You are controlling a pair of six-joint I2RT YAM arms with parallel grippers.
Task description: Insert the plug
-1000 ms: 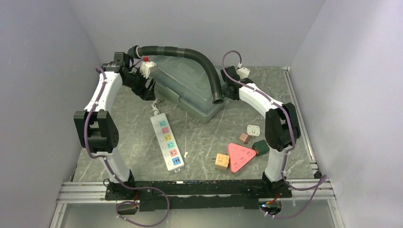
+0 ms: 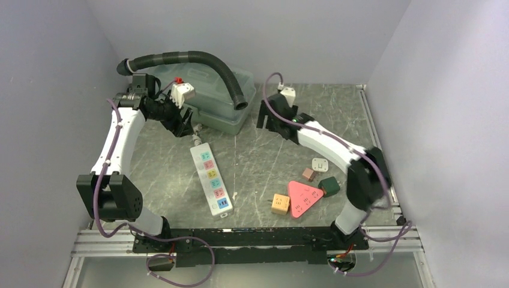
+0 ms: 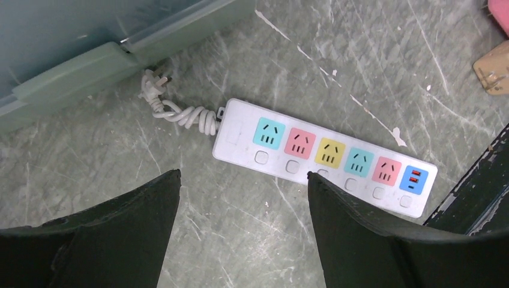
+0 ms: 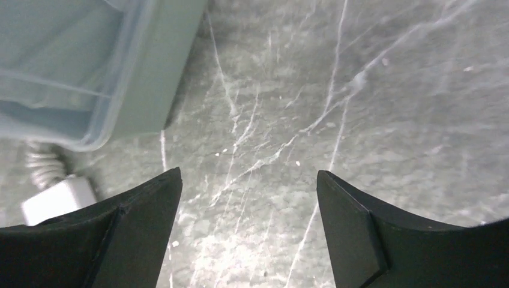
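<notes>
A white power strip (image 2: 211,180) with coloured sockets lies on the table, left of centre. Its coiled white cord ends in a plug (image 3: 153,85), which rests loose near the box in the left wrist view. My left gripper (image 2: 187,124) hovers around the cord end of the strip, its fingers (image 3: 120,231) wide apart with nothing between them. To the right of the box is my right gripper (image 2: 262,122); only bare table shows between its spread fingers. Several small adapters lie near the front, including an orange cube (image 2: 280,204) with prongs.
A translucent green box (image 2: 225,123) stands at the back, with a black ribbed hose (image 2: 207,59) over it. A pink triangular socket block (image 2: 304,198), a dark green cube (image 2: 329,186) and a white adapter (image 2: 320,164) sit front right. Mid-table is clear.
The box and hose have shifted left. My right gripper moved left and is now away from the box, and its elbow swung right, now blurred. The left arm drew back slightly earlier; the strip stayed put.
</notes>
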